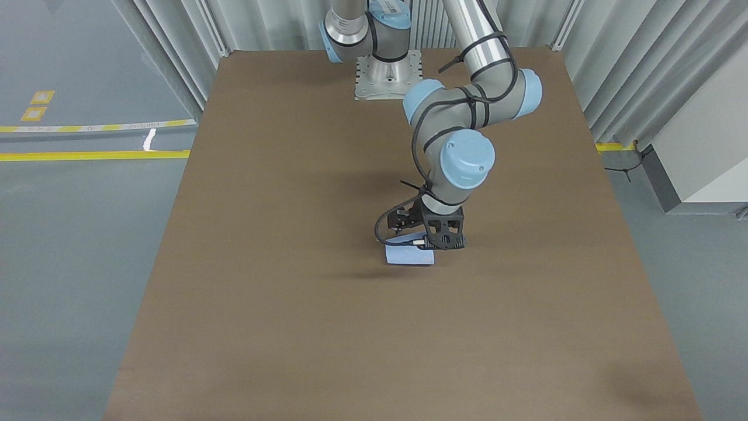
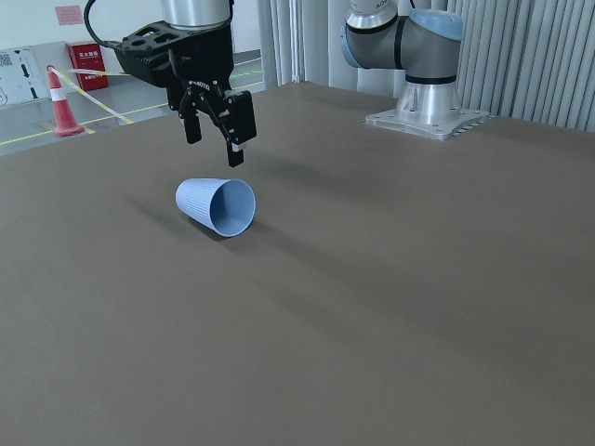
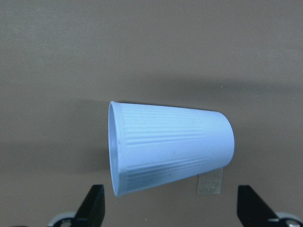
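Note:
A light blue ribbed cup (image 3: 165,146) lies on its side on the brown table (image 1: 421,337); in the left view its open mouth faces the camera (image 2: 191,200). My gripper (image 2: 212,143) hangs just above it, open, with nothing between its fingers. In the wrist view both fingertips show apart at the bottom, below the cup. In the front view the gripper partly hides the cup (image 1: 410,257). A small clear patch (image 3: 208,187) lies beside the cup.
My arm's base (image 2: 428,116) stands at the back of the table, with curtains behind it. The rest of the tabletop is clear around the cup.

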